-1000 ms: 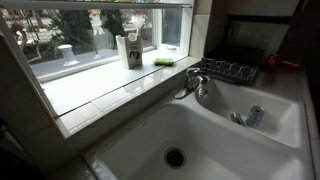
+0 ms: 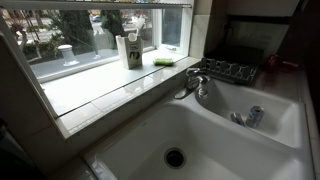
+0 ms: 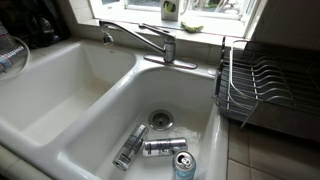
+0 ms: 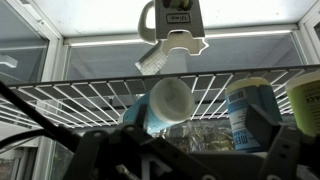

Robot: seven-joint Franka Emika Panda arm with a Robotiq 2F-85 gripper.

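In the wrist view my gripper shows as dark, spread fingers along the bottom, open and holding nothing. Past it is a window with a wire rack [image 4: 100,88] across it. Among the things close to the rack are a pale blue cylinder [image 4: 172,98], a blue-labelled container [image 4: 252,108] and a yellow-green one [image 4: 306,100]. Whether the fingers touch any of them I cannot tell. Three cans lie or stand in the sink's right basin in exterior view 2: one leaning can [image 3: 130,148], one lying can [image 3: 165,147] and one upright can [image 3: 184,166].
The faucet [image 3: 167,45] rises behind the divider of the double sink [image 3: 62,150]. A black dish rack [image 3: 270,90] stands at the right. On the windowsill [image 2: 95,92] are a light carton [image 2: 130,50] and a green item [image 2: 164,62]. The left basin looks empty.
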